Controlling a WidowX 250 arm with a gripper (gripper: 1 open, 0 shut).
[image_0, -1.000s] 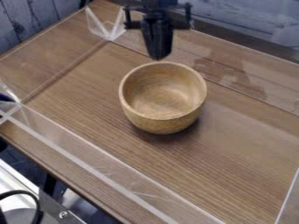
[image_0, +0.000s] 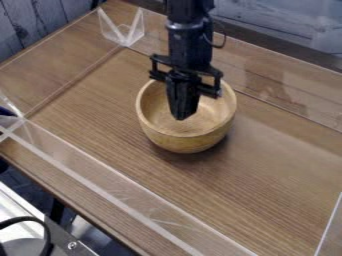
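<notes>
A round, light wooden bowl (image_0: 171, 128) rests on the wooden table in the middle of the view. The black gripper (image_0: 181, 92) is over it, coming from the top, its lower end within the bowl's outline. Whether the fingers are open or shut, or touch the bowl's inside, I cannot tell.
The wooden tabletop (image_0: 241, 200) is clear around the bowl. Clear plastic panels cross it at the left and top left. A dark cable (image_0: 40, 232) lies at the lower left, beside the table's edge.
The gripper has come down and toward the viewer, from behind the bowl to over its inside. The bowl looks unmoved.
</notes>
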